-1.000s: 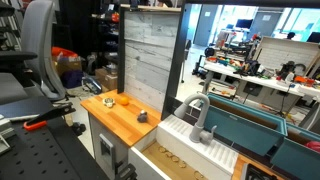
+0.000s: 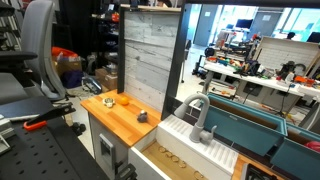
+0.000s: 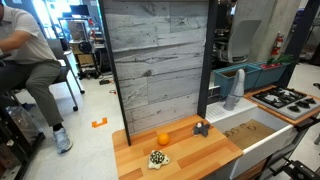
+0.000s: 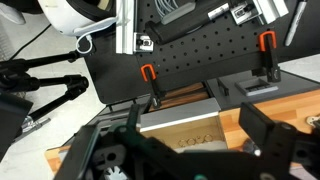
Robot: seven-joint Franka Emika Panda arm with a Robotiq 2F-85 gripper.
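Observation:
Along the bottom of the wrist view my gripper appears dark and blurred, its two sides apart and nothing visible between them. Beyond it lies the open sink, also seen in exterior view 1 as a pale basin with several small ring shapes on its brown floor. On the wooden counter rest an orange round fruit, a small pale-and-dark item and a small grey object. My gripper is not clearly visible in either exterior view.
A grey faucet rises behind the sink. To its right is a black stove top. The black perforated table carries tools and clamps. A wood-plank panel stands behind the counter. A seated person is at far left.

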